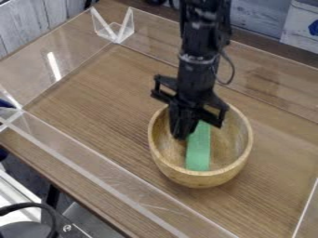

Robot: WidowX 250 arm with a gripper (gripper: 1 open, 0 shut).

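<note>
A tan bowl (232, 146) sits on the wooden table in the lower middle of the view, holding a flat green bar (199, 149). My black gripper (187, 119) reaches down from the top centre to the bowl's back left, its tips at or just inside the rim beside the green bar's upper end. The fingertips are dark and crowded against the bowl, and whether anything is between them is hard to see.
A small white angular object (113, 26) stands at the back left. A pale item lies at the top right corner. The left part of the wooden table is clear, and black cables show at the lower left.
</note>
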